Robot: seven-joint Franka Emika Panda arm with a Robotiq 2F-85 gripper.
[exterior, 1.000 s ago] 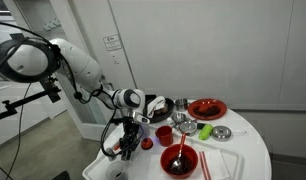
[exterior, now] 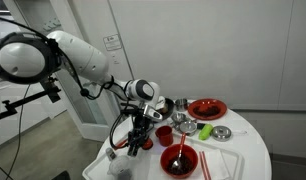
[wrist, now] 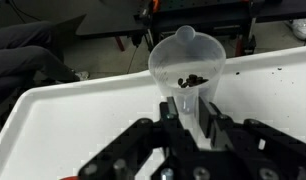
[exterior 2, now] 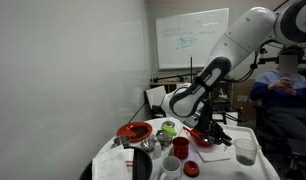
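Observation:
A clear plastic cup point(wrist: 188, 62) with a few dark bits inside fills the top middle of the wrist view. My gripper is shut on its near side, the fingertips meeting the cup's wall. From the second exterior view, the cup point(exterior 2: 246, 151) shows at the right, beyond the end of my gripper point(exterior 2: 229, 142). In the first exterior view the cup is faint against the white table, at the lower end of the arm. Whether it touches the table is hard to tell.
A red bowl point(exterior: 178, 159) with a red-handled spoon stands right of the arm. Behind it are a red mug point(exterior: 164, 136), a red plate point(exterior: 207, 109) and several metal pots. The table's front left edge point(wrist: 38, 98) lies close to the cup. A person point(exterior 2: 281, 92) sits beyond the table.
In the first exterior view, my gripper and the cup have shifted up and slightly right in the picture. The bowl, mug and plate have stayed put.

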